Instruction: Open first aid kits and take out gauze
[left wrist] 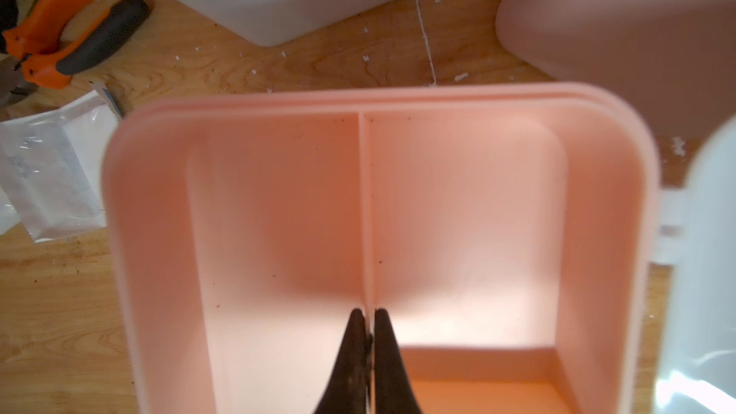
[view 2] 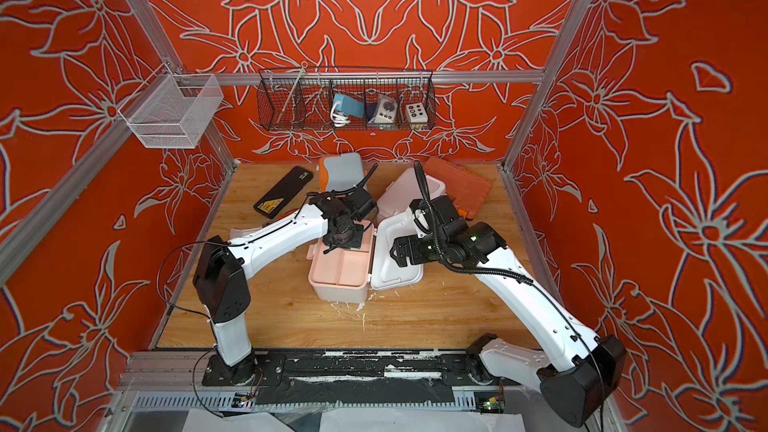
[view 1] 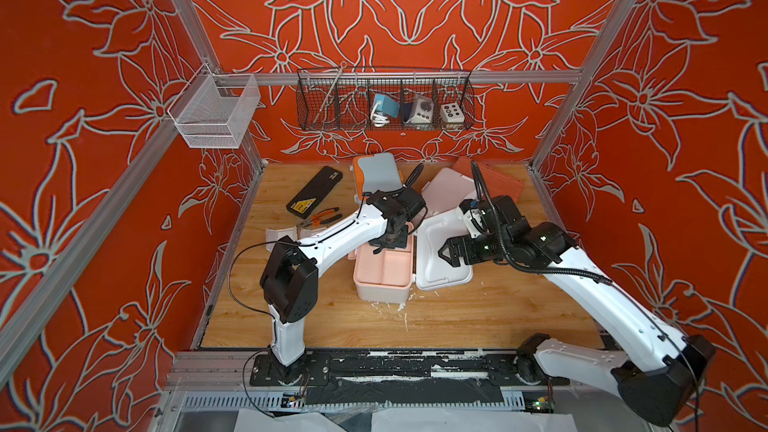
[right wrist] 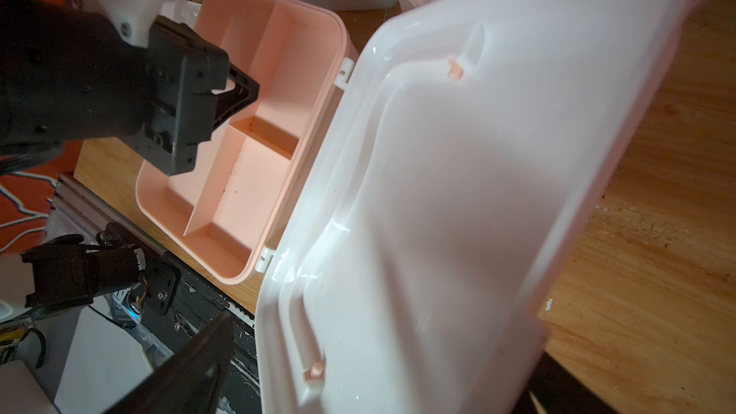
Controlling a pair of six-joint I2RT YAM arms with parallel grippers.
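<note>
The pink first aid kit (view 1: 369, 273) lies open, with its white lid (view 1: 441, 272) folded out to the right. Its visible compartments look empty. My left gripper is shut over the kit's thin divider (left wrist: 363, 207); whether the tips touch it I cannot tell. White wrapped packets (left wrist: 52, 172), gauze by their look, rest on the wood to the left of the kit. Above the lid, my right gripper stands open, its dark fingers (right wrist: 191, 364) far apart and blurred, the lid showing between them.
Orange-handled pliers (view 1: 321, 216) and a black box (view 1: 314, 191) lie at the back left. A grey-and-orange case (view 1: 376, 171), a pink case (view 1: 446, 189) and a red one (view 1: 505, 180) crowd the back. Bare wood (view 1: 472, 320) runs along the front.
</note>
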